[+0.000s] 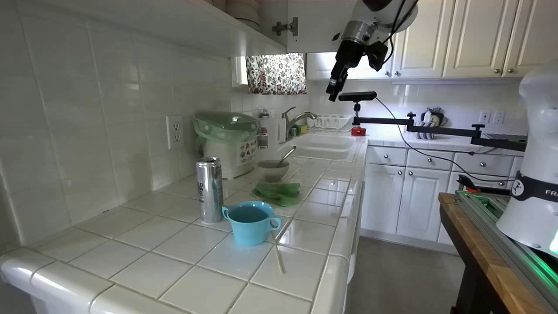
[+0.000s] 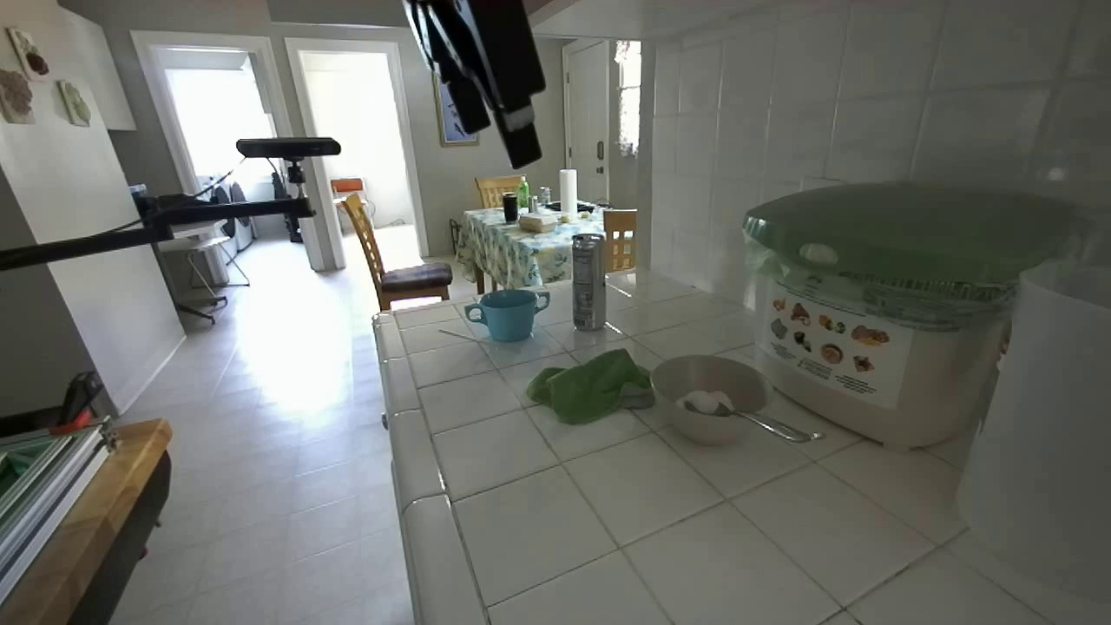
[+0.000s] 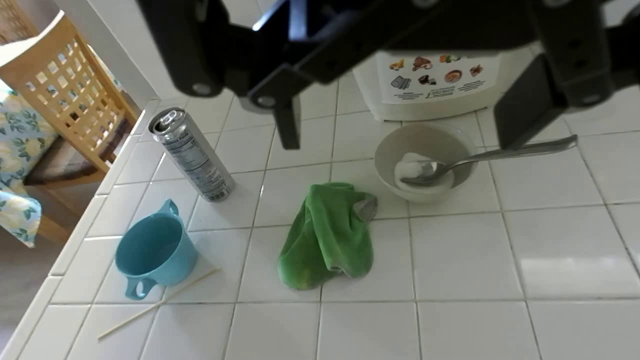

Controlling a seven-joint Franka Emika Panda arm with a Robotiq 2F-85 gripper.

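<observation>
High above the tiled counter, my gripper stands open, its two fingers wide apart with nothing between them. Below it in the wrist view lies a crumpled green cloth. A pale bowl holds something white and a metal spoon, whose handle rests over the rim. To the left stand a silver can and a light-blue two-handled cup, both upright. Beside the cup a thin stick lies flat on the tiles. In exterior view 1 the gripper hangs up near the open cabinet.
A white bin with a green lid stands against the wall behind the bowl. Overhead is a cabinet shelf. A camera on a black arm sits across the aisle. Front tiles of the counter are bare.
</observation>
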